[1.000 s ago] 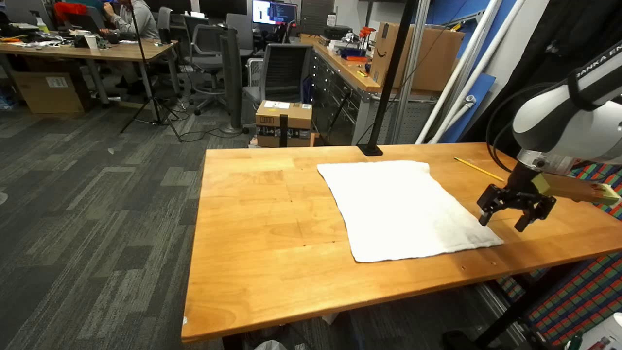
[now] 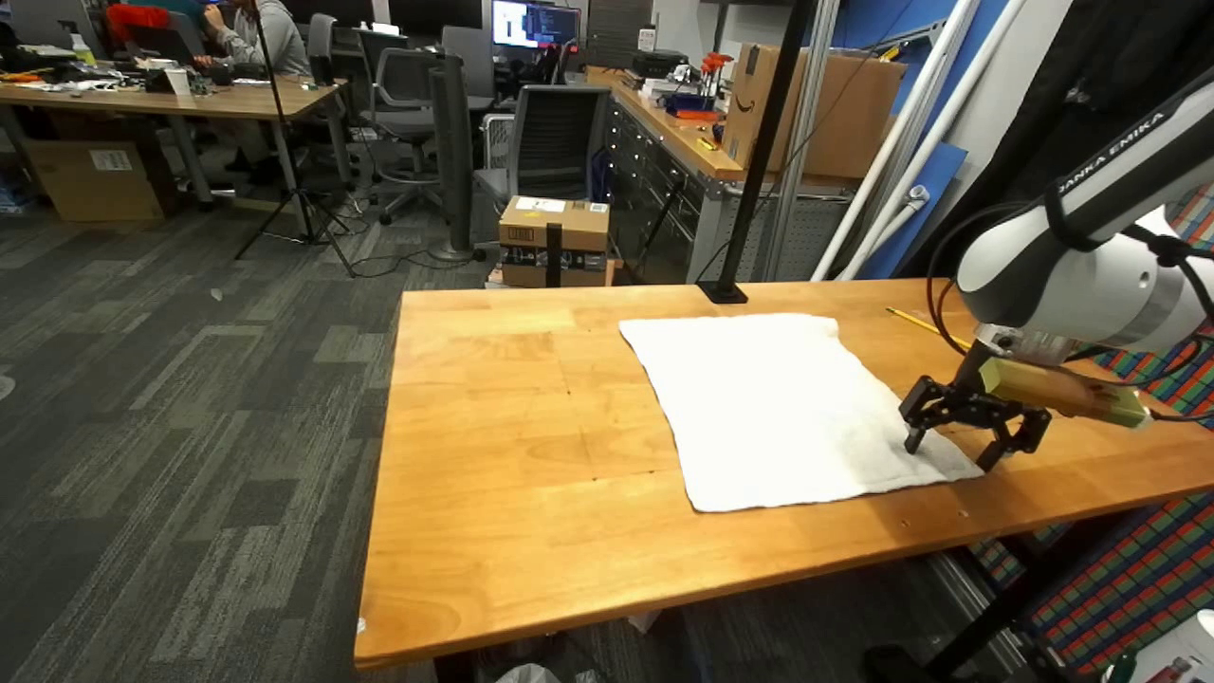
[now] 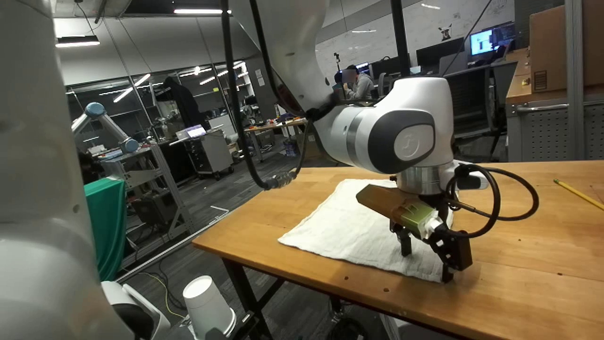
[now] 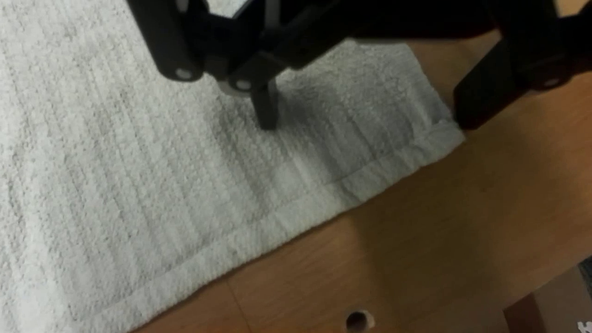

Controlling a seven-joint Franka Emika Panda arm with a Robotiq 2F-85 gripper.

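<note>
A white towel (image 2: 774,410) lies spread flat on the wooden table, its near right corner reaching toward the robot's side. Over that corner my gripper (image 2: 948,453) stands open, pointing down. In the wrist view one finger (image 4: 266,108) is over the towel (image 4: 138,183), where the cloth dips and wrinkles around its tip. The other finger (image 4: 483,91) is at the outer edge by the corner, beside bare wood. The towel's corner lies in the gap, not pinched. In exterior view 2 the gripper (image 3: 427,264) is low over the same corner.
A yellow pencil (image 2: 928,328) lies on the table behind the arm. A black post (image 2: 724,291) stands at the table's back edge. The left part of the table (image 2: 501,455) is clear. The front table edge runs close to the towel's corner.
My gripper has come down and moved left toward the towel, from above and right of its corner to the corner itself. The towel keeps about the same outline.
</note>
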